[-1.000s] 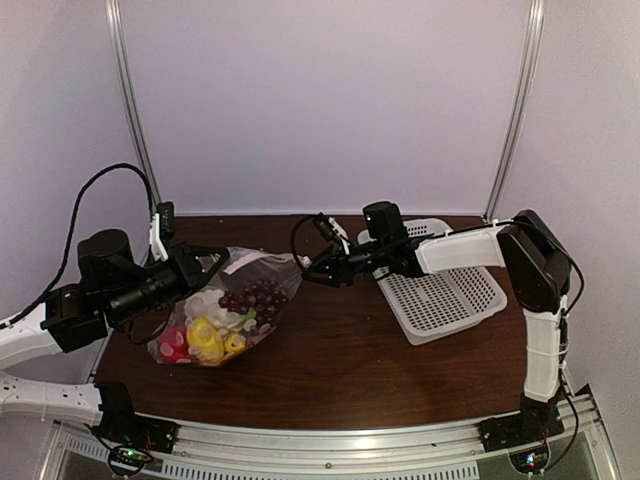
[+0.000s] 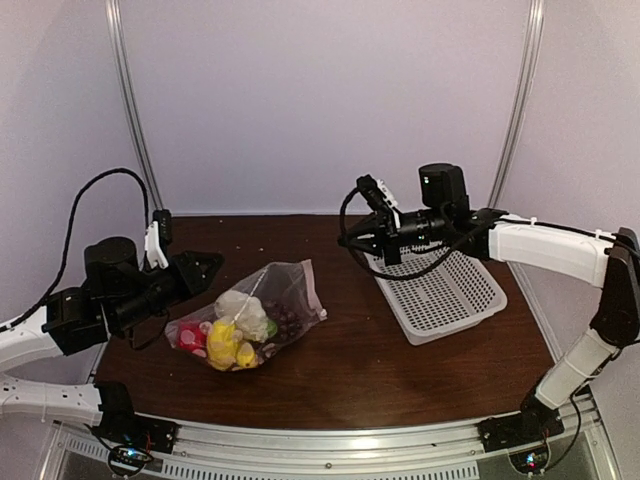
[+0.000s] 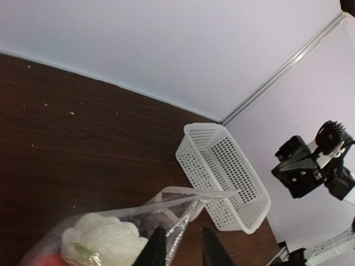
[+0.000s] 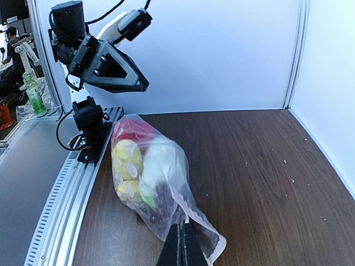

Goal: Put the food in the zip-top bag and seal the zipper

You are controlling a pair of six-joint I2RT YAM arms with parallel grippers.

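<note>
The clear zip top bag [image 2: 296, 285] lies on the table with its pale zip edge toward the right. Inside it are a white food piece [image 2: 240, 310], yellow pieces [image 2: 223, 345], a red piece [image 2: 192, 338] and dark grapes [image 2: 284, 320]. Left of the bag's upper side, my left gripper [image 2: 215, 265] hangs clear of it; in the left wrist view its fingers [image 3: 157, 246] stand apart with the bag beyond them. My right gripper [image 2: 352, 240] is raised right of the bag, its fingers [image 4: 187, 246] together and nothing visible between them. Whether the zip is closed cannot be told.
An empty white basket [image 2: 450, 300] stands on the right side of the table, partly under the right arm. Bare dark tabletop [image 2: 350, 370] lies in front of it and behind the bag.
The bag's zip edge was up between both grippers; the bag has come free and sunk onto the table. My right gripper has moved right and up, while the left arm has barely shifted.
</note>
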